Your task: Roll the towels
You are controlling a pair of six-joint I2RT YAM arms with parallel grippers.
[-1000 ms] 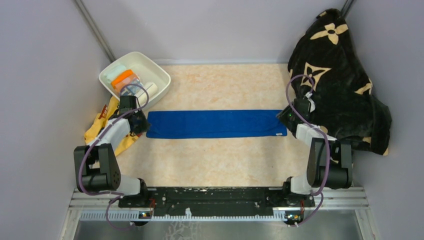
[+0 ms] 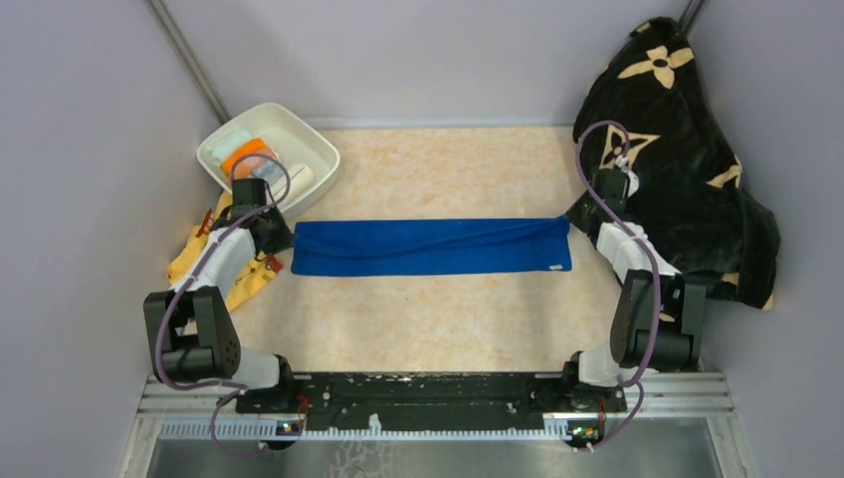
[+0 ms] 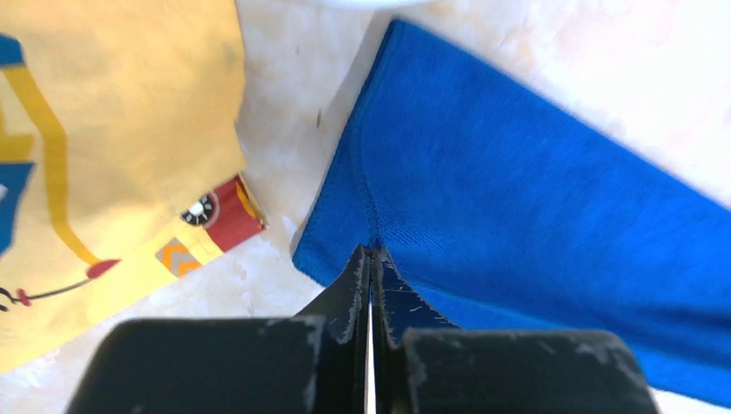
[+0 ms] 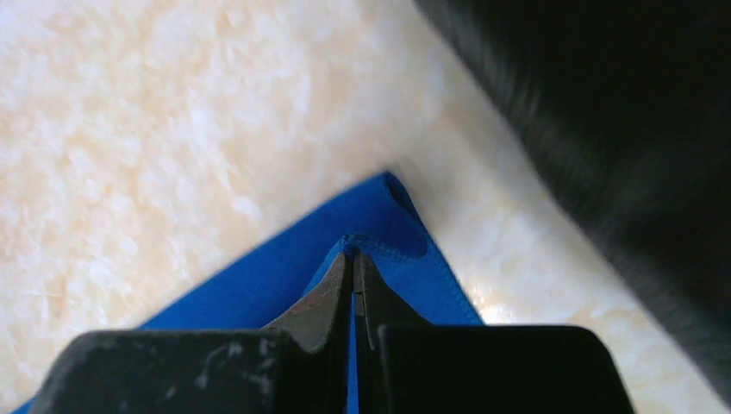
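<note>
A long blue towel [image 2: 428, 234] lies across the middle of the table, its front layer partly lifted and folded backward along the length. In the left wrist view my left gripper is shut with the edge of the towel's upper layer [image 3: 517, 190] pinched at its tips, near the left end. Toward the right end, my right gripper is shut on the same layer's edge, close to the towel's back corner [image 4: 379, 207]. A small white label [image 2: 555, 267] shows at the front right corner.
A white bin [image 2: 323, 159] with rolled cloths stands at the back left. A yellow patterned cloth [image 3: 129, 155] lies left of the towel. On the right a dark blanket [image 2: 677, 189] is heaped close to my right arm. Bare table lies behind and in front of the towel.
Both grippers have moved backward, the right one further, drawing the towel's upper layer with them. A slanting fold now runs along the towel, which looked flat before.
</note>
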